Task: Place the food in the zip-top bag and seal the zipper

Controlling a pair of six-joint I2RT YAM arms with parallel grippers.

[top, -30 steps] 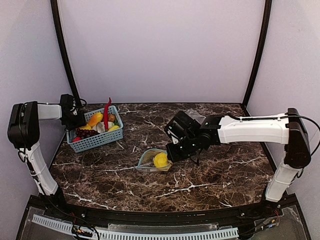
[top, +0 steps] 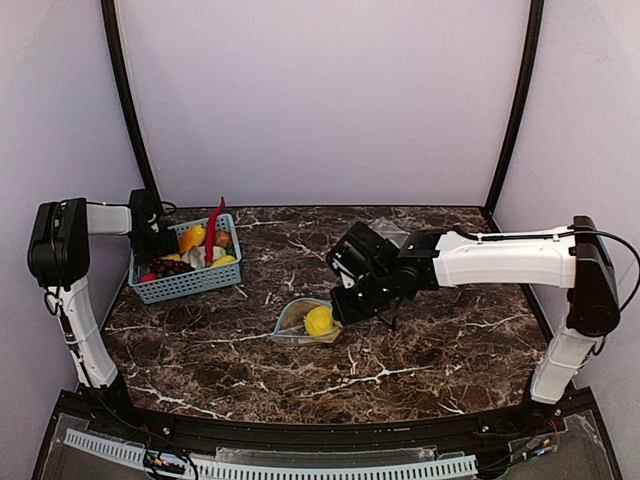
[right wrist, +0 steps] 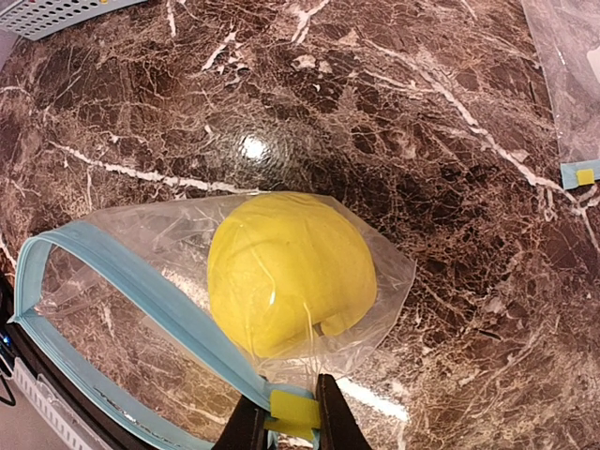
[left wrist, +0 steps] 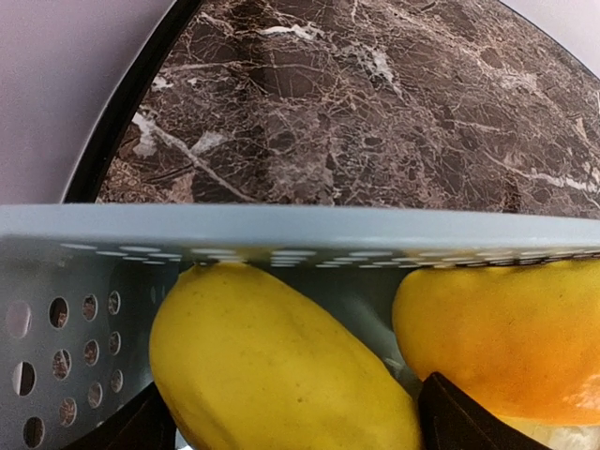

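Note:
The clear zip top bag (top: 290, 322) lies on the table with its blue-edged mouth spread, a yellow food item (top: 319, 320) inside it. My right gripper is shut on the bag's rim at the yellow zipper slider (right wrist: 295, 409). At the far left, my left gripper (top: 155, 240) reaches down into the blue basket (top: 190, 285). In the left wrist view its fingers (left wrist: 464, 424) stand apart on either side of a yellow fruit (left wrist: 281, 366); whether both touch it, I cannot tell.
An orange-yellow mango (left wrist: 506, 342) sits beside that fruit. The basket also holds a long red pepper (top: 212, 230) and several other foods. Another clear bag (top: 390, 231) lies behind my right arm. The table's front left is bare.
My left gripper has shifted slightly right and down over the basket's left end. The basket has slid a little left. My right arm holds still.

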